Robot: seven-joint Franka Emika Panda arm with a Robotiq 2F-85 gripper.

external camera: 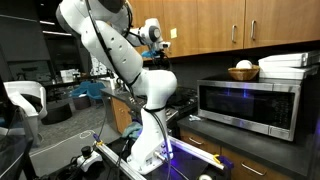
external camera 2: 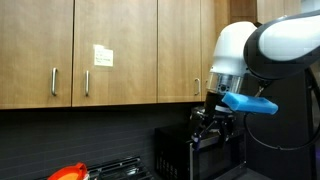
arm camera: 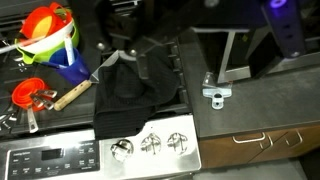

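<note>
High over the stove, my gripper (external camera: 160, 50) hangs at the end of the arm, near the wooden cabinets. In exterior view 2 the dark gripper (external camera 2: 208, 128) is in front of the microwave, its fingers hard to make out. Dark, blurred gripper parts fill the top of the wrist view, and whether the fingers are apart does not show clearly. Below them a black cloth (arm camera: 135, 92) lies on the stove top. Left of it are colourful bowls (arm camera: 42, 32), a blue cup (arm camera: 72, 68), red scoops (arm camera: 32, 94) and a wooden handle (arm camera: 72, 97).
A microwave (external camera: 246, 106) stands on the counter, with a basket (external camera: 243, 74) and white containers (external camera: 287, 62) on top. Upper cabinets (external camera 2: 115, 55) line the wall. Stove knobs (arm camera: 151, 144) face the front; a small metal object (arm camera: 215, 91) lies on the grey counter (arm camera: 240, 112), which has clear space.
</note>
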